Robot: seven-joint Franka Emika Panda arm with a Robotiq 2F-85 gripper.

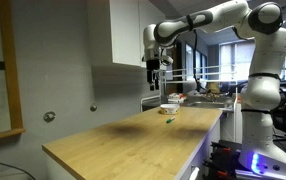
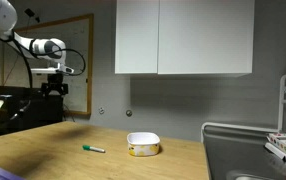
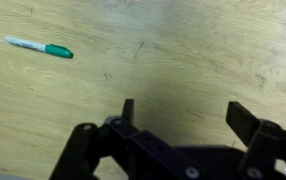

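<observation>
A green-capped marker with a pale barrel (image 3: 40,47) lies flat on the wooden tabletop (image 3: 163,60), in the upper left of the wrist view. In exterior view 2 the same marker (image 2: 93,149) rests left of a white tub with yellowish sides (image 2: 143,144). My gripper is open, its two dark fingers wide apart with only bare wood visible between them. Well above the table hangs the gripper (image 1: 153,80) in exterior view 1, apart from both marker (image 1: 170,121) and tub. The tub's inside looks white and empty.
White wall cabinets (image 2: 185,38) overhang the back of the counter. A sink (image 2: 248,177) and a white rack with items (image 2: 285,146) stand at the right of exterior view 2. Most of the wooden counter (image 1: 118,148) is bare.
</observation>
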